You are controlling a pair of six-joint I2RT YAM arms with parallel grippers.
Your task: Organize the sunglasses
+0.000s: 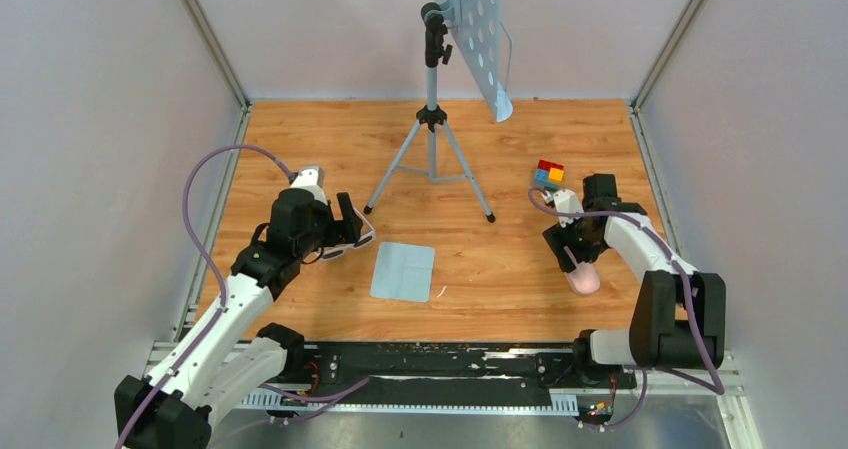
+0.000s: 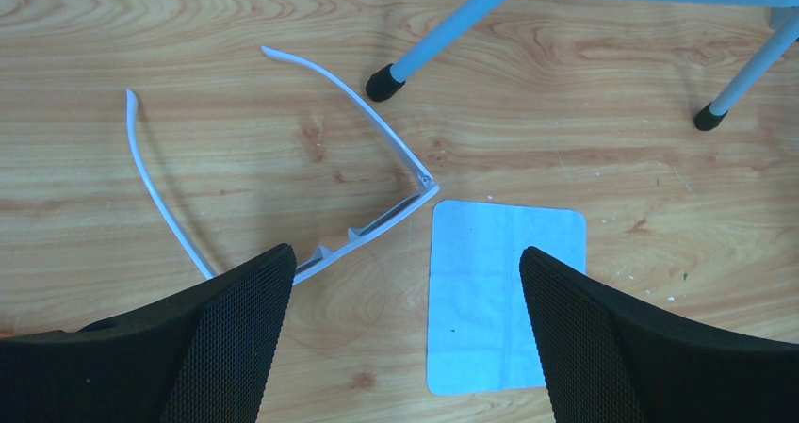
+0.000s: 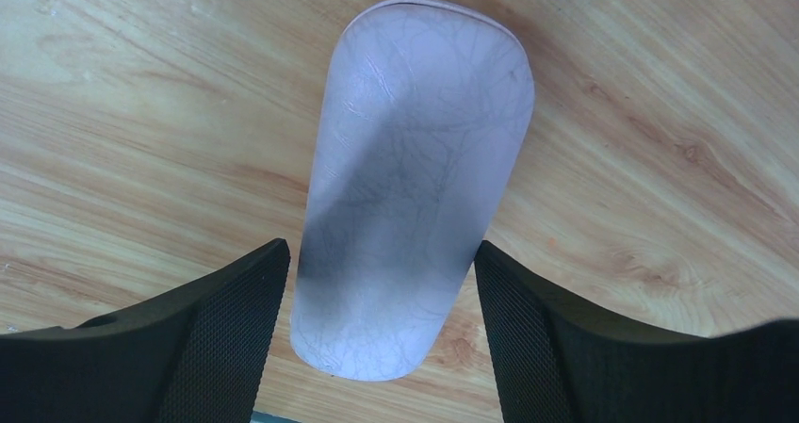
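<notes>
White-framed sunglasses (image 2: 363, 237) lie on the wooden table with both temples unfolded, part of the frame hidden by a finger in the left wrist view. My left gripper stands open above the table near them, nothing between its fingers. Just beside the sunglasses a pale blue cloth (image 2: 479, 296) is spread flat. At the table's right a soft pink case (image 1: 583, 281), pale lilac in the right wrist view, lies closed. Over that case (image 3: 415, 131) my right gripper is open, one finger on each side in view; whether a finger touches it, I cannot tell.
A tripod (image 1: 431, 119) with a perforated panel (image 1: 478, 39) stands at the back centre, its legs close to the sunglasses. Colourful toy bricks (image 1: 548, 174) sit behind the right gripper. Between the cloth and the case the table is mostly clear.
</notes>
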